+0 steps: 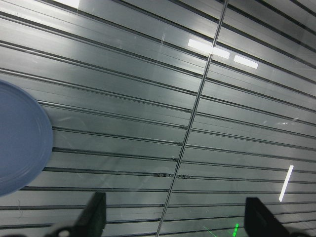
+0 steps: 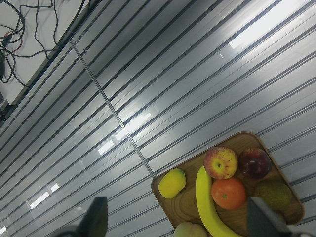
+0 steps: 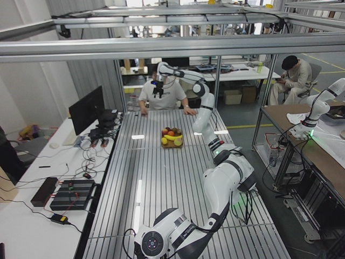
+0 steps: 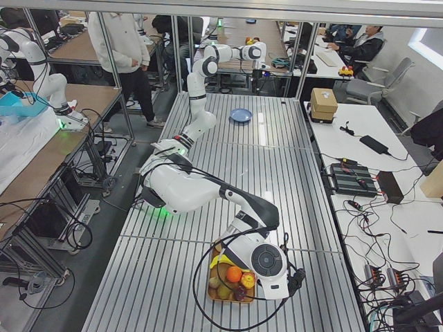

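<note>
A wooden tray (image 2: pixel 189 214) of fruit lies on the slatted table, holding a banana (image 2: pixel 207 202), an orange (image 2: pixel 228 193), a red-yellow apple (image 2: pixel 220 162), a lemon (image 2: pixel 172 182), a dark red fruit (image 2: pixel 254 163) and others. My right gripper hangs above it, fingers apart, open. A blue plate (image 4: pixel 241 115) lies at the table's far end in the camera right view, and at the left edge of the left wrist view (image 1: pixel 19 138). My left gripper is open above the bare table beside the plate. Neither gripper shows anything between its fingers.
Side tables with a monitor (image 3: pixel 86 110), cables and boxes (image 4: pixel 323 104) flank the slatted table. Metal posts and overhead beams frame it. Another white arm (image 3: pixel 318 108) stands on a neighbouring bench. A person stands behind the table's end. Much of the table surface is clear.
</note>
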